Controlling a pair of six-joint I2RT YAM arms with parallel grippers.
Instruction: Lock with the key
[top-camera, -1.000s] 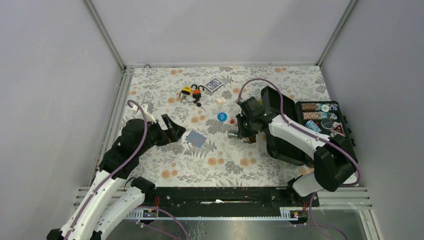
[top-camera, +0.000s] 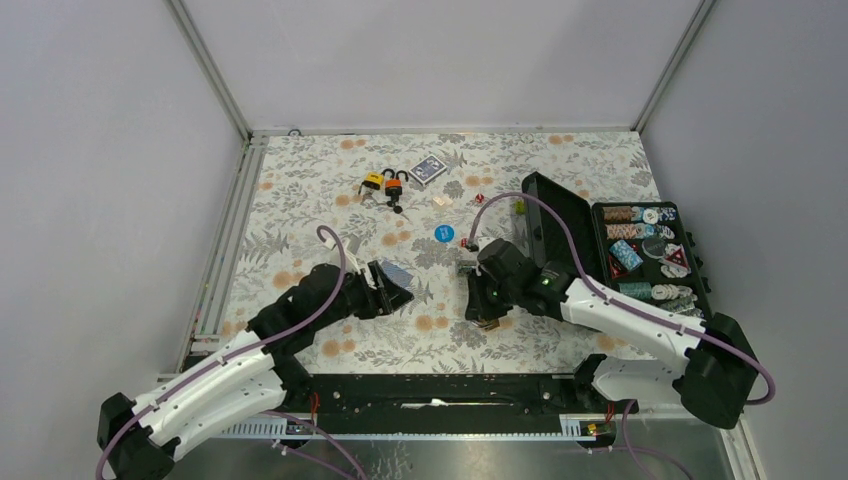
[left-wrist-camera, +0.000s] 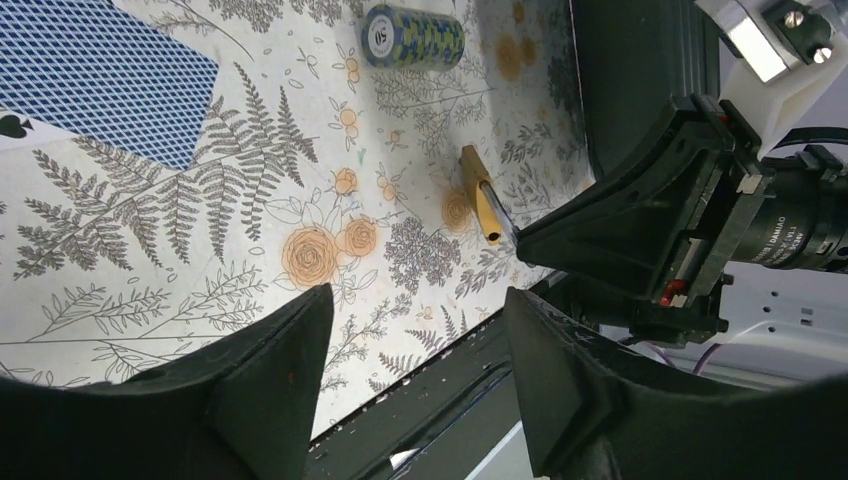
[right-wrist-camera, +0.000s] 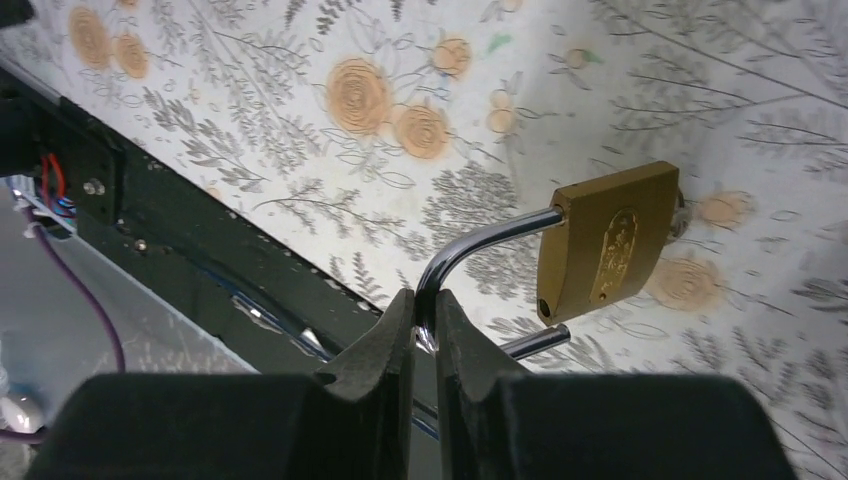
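A brass padlock (right-wrist-camera: 607, 250) hangs by its bent steel shackle (right-wrist-camera: 470, 240) from my right gripper, which is shut on the shackle and holds it over the table. The same padlock (left-wrist-camera: 477, 185) shows in the left wrist view beside the right gripper's dark fingertips. My left gripper is open with nothing between its fingers, left of the padlock and above the table. I cannot make out a key in these frames.
A black case (top-camera: 557, 220) with chips stands at the right. A chip roll (left-wrist-camera: 414, 38) and playing cards (left-wrist-camera: 120, 90) lie near the grippers. Two padlocks and a deck of cards lie at the back. The front middle of the table (top-camera: 380, 345) is clear.
My left gripper has moved right and toward the front, over the cards. My right gripper has moved toward the front edge with the padlock.
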